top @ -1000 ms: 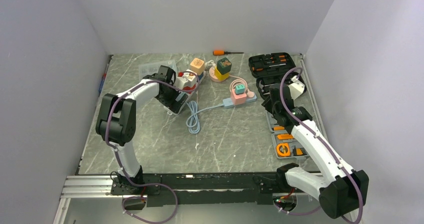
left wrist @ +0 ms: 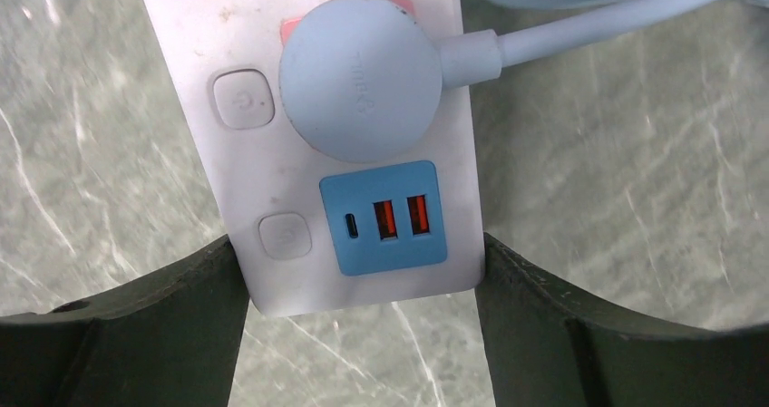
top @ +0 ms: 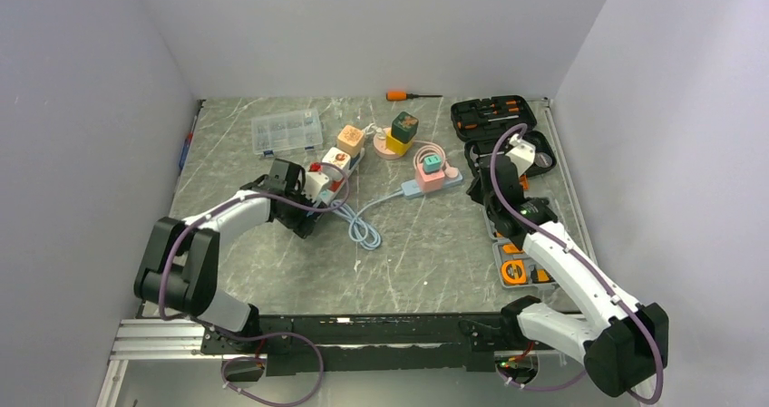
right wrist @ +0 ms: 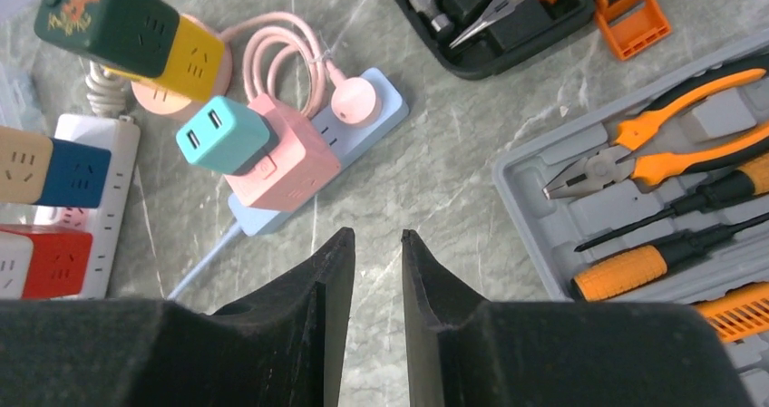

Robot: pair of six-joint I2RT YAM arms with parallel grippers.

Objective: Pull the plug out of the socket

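Observation:
A white power strip (left wrist: 245, 176) fills the middle of the left wrist view, a blue USB panel near its end. On its face sits a round blue-grey plug (left wrist: 358, 85), its cable running off to the right. My left gripper is spread wide around the strip's end, one finger against each long side; the plug lies beyond the fingertips, untouched. In the top view the left arm hides the plug. My right gripper hovers over the right side of the table, fingers a little apart and empty.
A light blue strip (right wrist: 385, 121) carries a pink cube (right wrist: 295, 167) and a teal cube (right wrist: 218, 135). Toolboxes, including a grey tray (right wrist: 535, 208), line the right. Loose blue cable (top: 365, 235) lies mid-table. A clear organiser (top: 286, 132) stands at the back left. The front middle is bare.
My left arm has shifted left and toward the front, and the white strip with its cubes has shifted the same way. The blue cable coil has moved too. The right arm has moved slightly.

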